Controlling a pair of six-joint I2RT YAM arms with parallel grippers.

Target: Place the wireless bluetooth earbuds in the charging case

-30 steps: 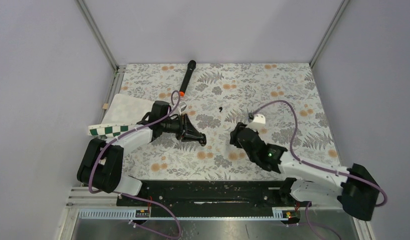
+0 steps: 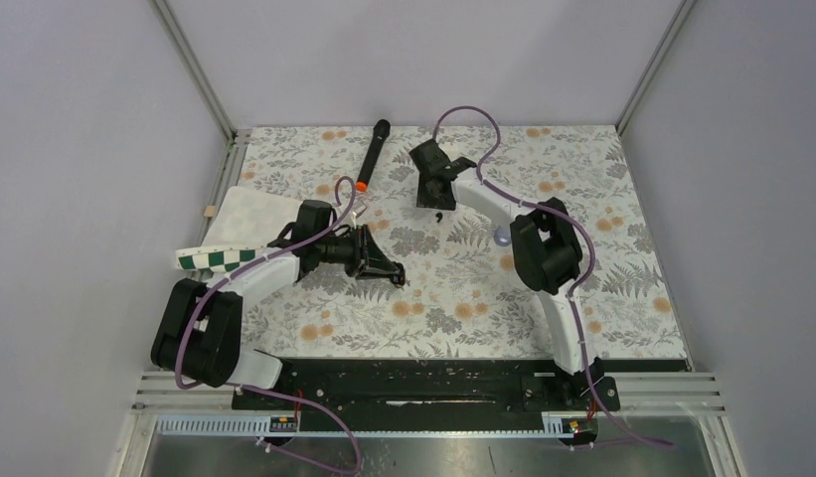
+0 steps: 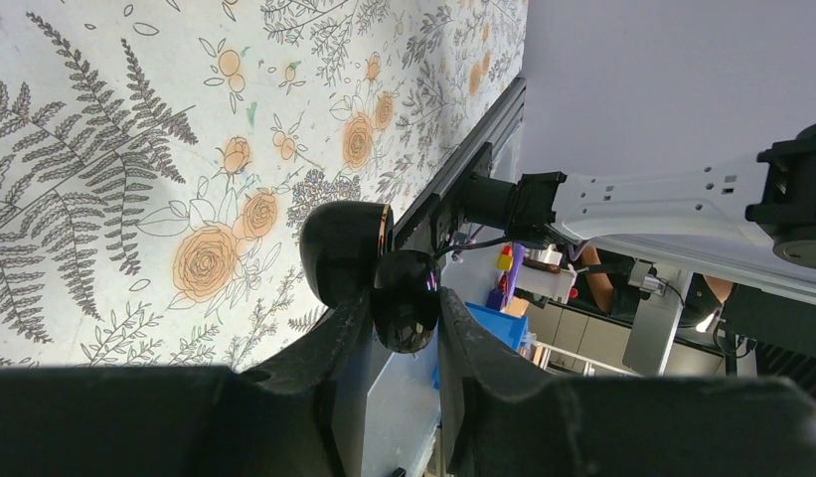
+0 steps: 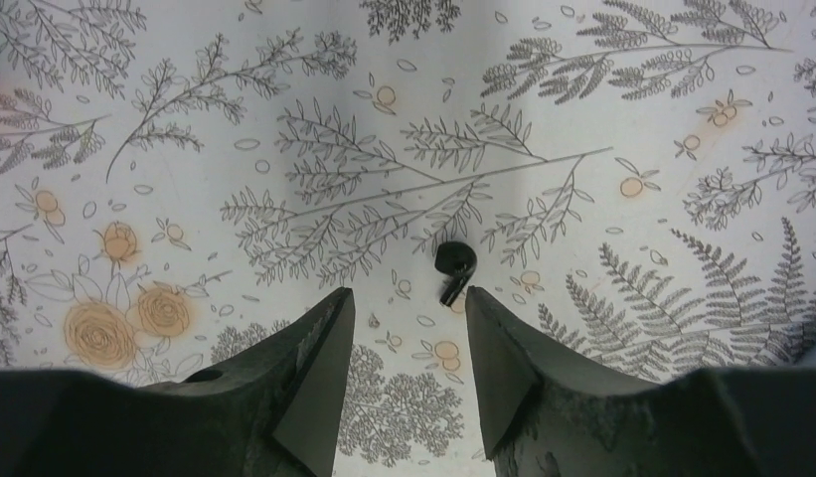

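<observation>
My left gripper (image 2: pixel 390 270) is shut on the glossy black charging case (image 2: pixel 398 279), which in the left wrist view (image 3: pixel 406 308) appears between the fingertips with its rounded part (image 3: pixel 339 248) standing up beside it. My right gripper hangs over the mat with parted fingers. A small black earbud (image 4: pixel 455 260) lies on the floral mat beyond those fingertips in the right wrist view, stem pointing toward the gripper; from above it shows as a dark speck (image 2: pixel 439 218) just below the right gripper.
A black microphone (image 2: pixel 374 154) with an orange end lies at the back middle. A white pad (image 2: pixel 240 214) and a green-checked strip (image 2: pixel 205 258) lie at the left. The front and right of the mat around the arms are mostly clear.
My right arm has swept from the front right toward the back middle, to above the earbud. My left gripper with the case has shifted very slightly.
</observation>
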